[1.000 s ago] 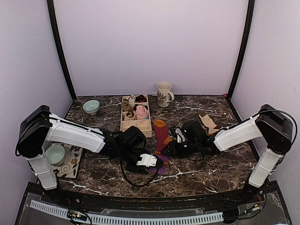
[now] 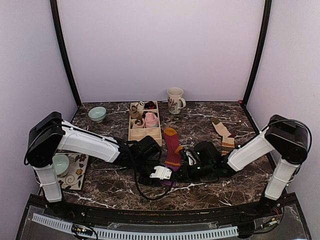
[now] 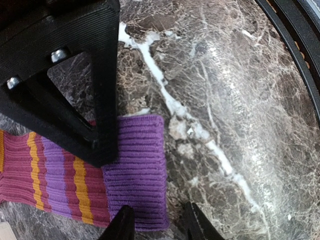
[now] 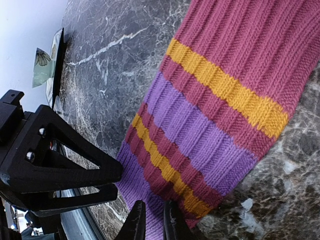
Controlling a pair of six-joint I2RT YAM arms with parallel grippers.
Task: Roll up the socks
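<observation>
A maroon sock (image 2: 171,145) with orange heel and toe, and purple and yellow striped cuff, lies flat on the dark marble table, seen closely as ribbed knit (image 4: 210,105). My left gripper is low at the purple end (image 3: 140,170), one fingertip on it and the other beside it on the marble, apart. My right gripper is low on the striped cuff from its side, fingertips close together on the knit. A beige striped sock (image 2: 225,132) lies at the back right.
A wooden organiser (image 2: 144,134) with rolled items stands behind, a mug (image 2: 175,100) at the back. Bowls (image 2: 97,113) and a floral board (image 2: 77,175) are on the left. The front right of the table is clear.
My right gripper has moved toward the front, down along the sock to its striped cuff. My left gripper has shifted slightly to the right.
</observation>
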